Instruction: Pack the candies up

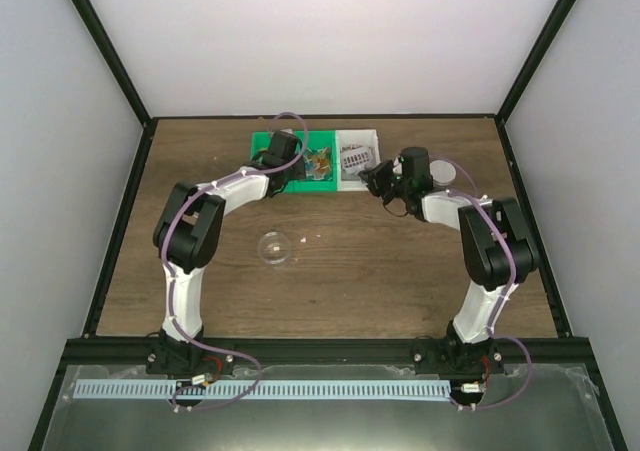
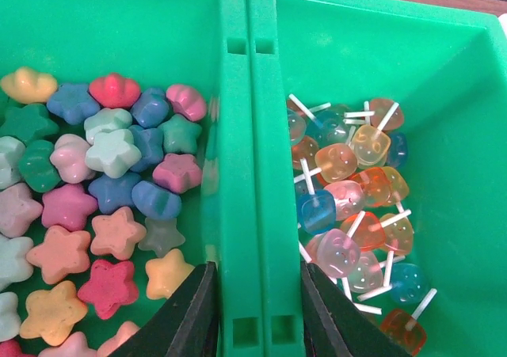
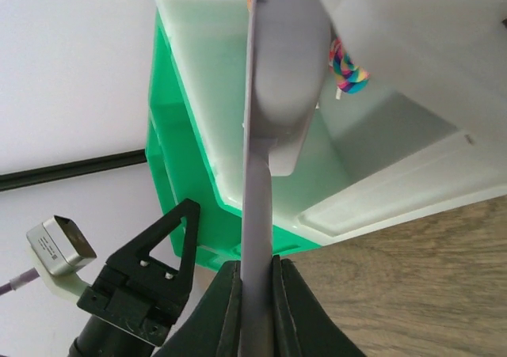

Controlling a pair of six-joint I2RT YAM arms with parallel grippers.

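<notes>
In the left wrist view, star candies [image 2: 110,286] fill one green compartment and lollipops [image 2: 337,253] the neighbouring one. My left gripper is shut on the green divider walls [image 2: 252,159] between them. In the top view the green boxes [image 1: 320,182] join a white box [image 1: 356,183]. In the right wrist view my right gripper is shut on a lilac scoop [image 3: 256,191], whose blade reaches into the white box, near some rainbow twisted candy [image 3: 348,77].
A clear round bowl [image 1: 274,248] stands front left of the boxes, with small bits beside it. A white round object [image 1: 442,173] is behind the right arm. The front middle of the wooden table [image 1: 350,281] is mostly clear.
</notes>
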